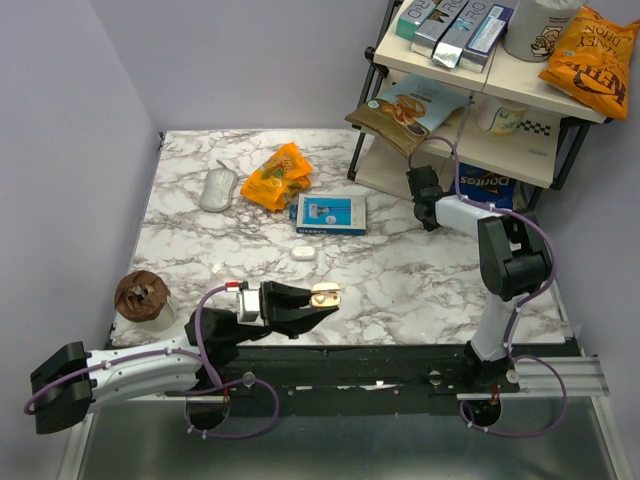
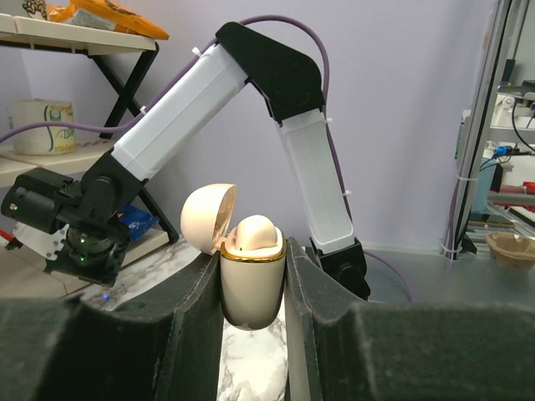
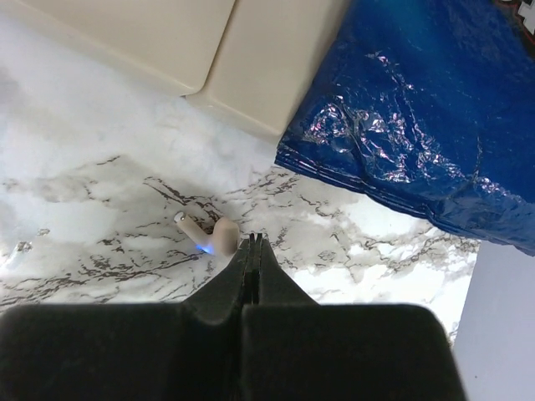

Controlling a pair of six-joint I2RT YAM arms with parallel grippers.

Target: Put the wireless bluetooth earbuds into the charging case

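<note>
The small cream charging case (image 2: 252,280) with a gold rim is held upright in my left gripper, its lid (image 2: 207,219) flipped up. A rounded cream piece (image 2: 257,233) bulges above the rim; I cannot tell whether it is an earbud. From above, the case (image 1: 325,294) shows over the marble table, a little back from its front edge. In the right wrist view, a cream earbud (image 3: 224,237) with a blue glow lies on the marble table. My right gripper is shut above the table, its tips just right of the earbud in the picture, nothing visible between them.
A shelf base (image 3: 242,67) and a blue chip bag (image 3: 410,125) border the area round the right gripper. On the table lie a boxed item (image 1: 331,215), an orange bag (image 1: 277,178), a grey pouch (image 1: 218,188) and a white case (image 1: 303,253).
</note>
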